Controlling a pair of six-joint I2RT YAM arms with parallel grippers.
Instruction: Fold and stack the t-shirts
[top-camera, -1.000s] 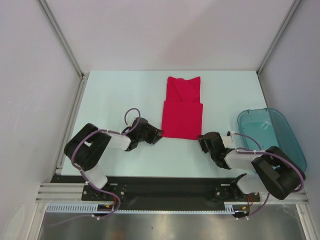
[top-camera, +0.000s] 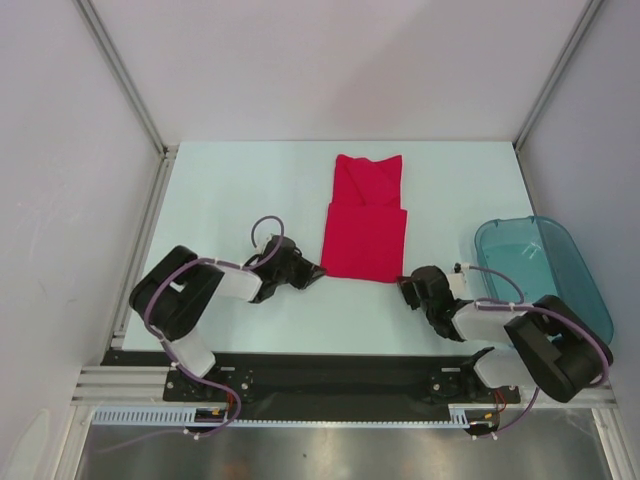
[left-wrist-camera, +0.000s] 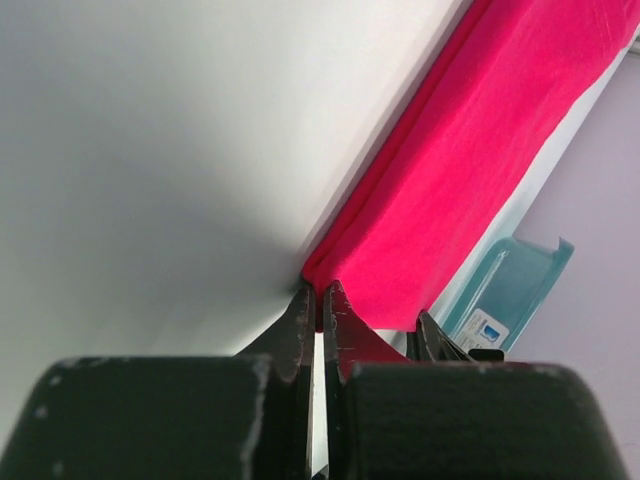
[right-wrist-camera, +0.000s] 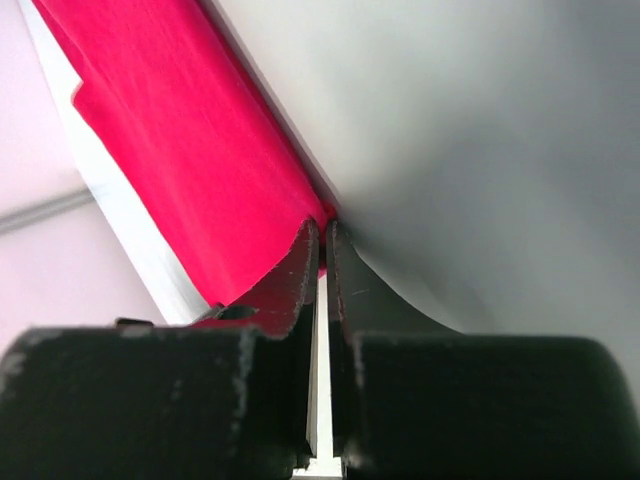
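Observation:
A red t-shirt, folded narrow with its sleeves towards the back, lies flat on the white table. My left gripper is at its near left corner; in the left wrist view the fingers are closed together on the bunched cloth. At the near right corner, my right gripper is shut on the shirt's edge. The right wrist view shows red fabric running into the line between those fingers. The pinched bits of cloth are mostly hidden by the fingertips.
A teal plastic bin stands at the table's right side, behind the right arm. It looks empty. The white table is bare to the left of the shirt and in front of it.
Both grippers have gone from open around the shirt's near corners to shut on them. In the top view, the shirt's near edge has shifted very slightly towards the front.

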